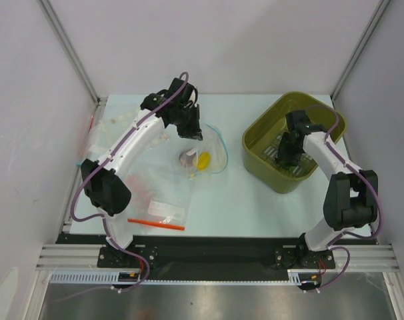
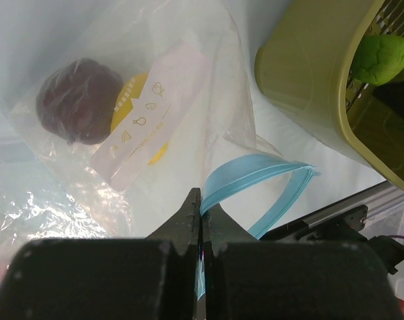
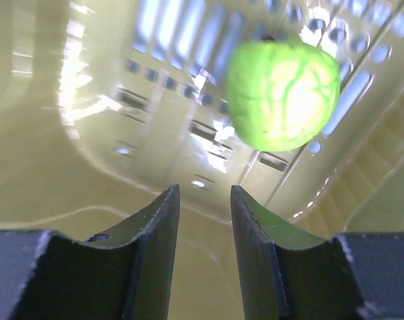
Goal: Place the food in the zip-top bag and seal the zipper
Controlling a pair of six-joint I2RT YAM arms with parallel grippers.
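Note:
My left gripper is shut on the blue zipper edge of the zip top bag (image 1: 213, 160), whose mouth loops open. Inside the bag lie a dark round food (image 2: 79, 100) and a yellow one (image 1: 203, 161) partly behind a label. My right gripper is down inside the olive bin (image 1: 259, 163), over its perforated floor; a green food (image 3: 282, 93) lies just beyond its fingers. Whether anything sits between those fingertips is hard to tell; they appear apart with a gap.
Flat plastic bags, one with an orange zipper (image 1: 155, 223), lie on the left of the white table. The table's front middle is clear between bags and bin.

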